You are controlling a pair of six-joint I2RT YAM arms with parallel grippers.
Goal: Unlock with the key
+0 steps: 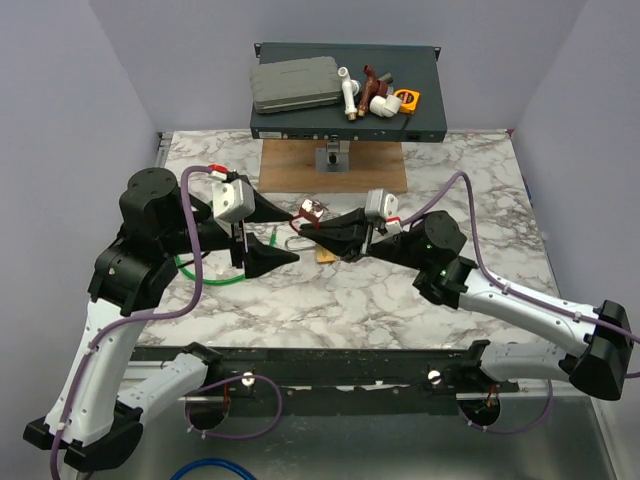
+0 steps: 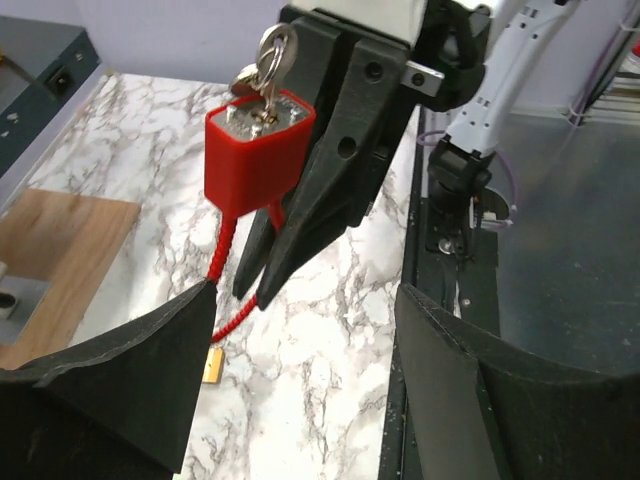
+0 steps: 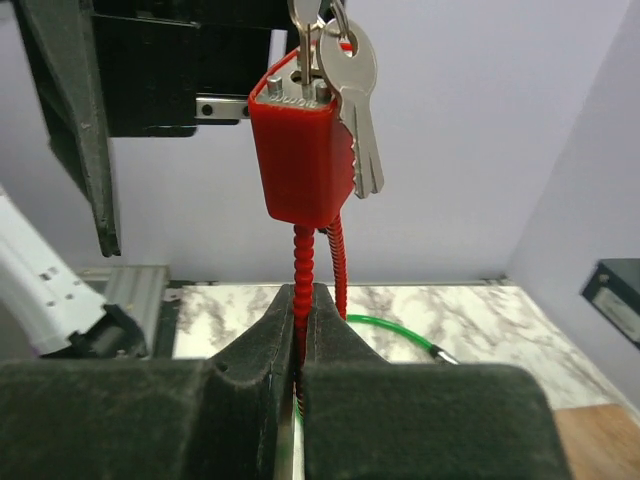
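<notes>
A red padlock [image 2: 250, 165] with a red braided shackle and silver keys [image 3: 355, 110] in its top is held up between my arms. My right gripper [image 1: 305, 228] is shut on the red braided shackle [image 3: 300, 260], below the lock body. My left gripper [image 1: 290, 235] stands open just to the left of it, nothing between its fingers; in the left wrist view the padlock hangs ahead of that gap.
Below lie a green hose [image 1: 225, 280], a small yellow block [image 1: 325, 255] and a wooden board [image 1: 380, 165]. A dark shelf [image 1: 420, 95] at the back carries a grey case and fittings. The right side of the counter [image 1: 500, 220] is clear.
</notes>
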